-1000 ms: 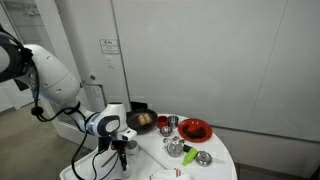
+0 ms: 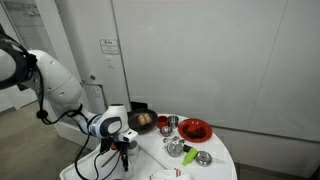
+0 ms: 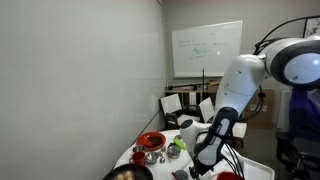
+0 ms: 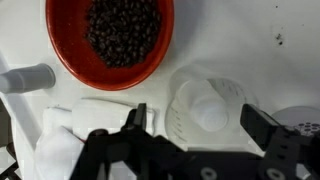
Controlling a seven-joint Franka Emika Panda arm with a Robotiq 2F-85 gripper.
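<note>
Seen from the wrist, my gripper stands open, its dark fingers wide apart. A round white piece (image 4: 209,105) on a clear plastic item (image 4: 180,125) shows between and just beyond the fingertips. What the clear item is, I cannot tell; nothing appears clamped. Farther up the wrist view is a red bowl (image 4: 155,58) with dark beans (image 4: 122,30). In exterior view 1 the gripper (image 2: 122,150) hangs low over the near left of the white table; its fingertips are hard to make out there.
A white cloth (image 4: 95,116) and a grey cylinder (image 4: 28,79) lie left in the wrist view. In exterior view 1, a dark pan (image 2: 142,121), a red plate (image 2: 195,130), metal pots (image 2: 175,149) and a green item (image 2: 190,156) occupy the table's back and right.
The arm and gripper have shifted slightly at the near left of the table. The pan, plate and pots appear unmoved.
</note>
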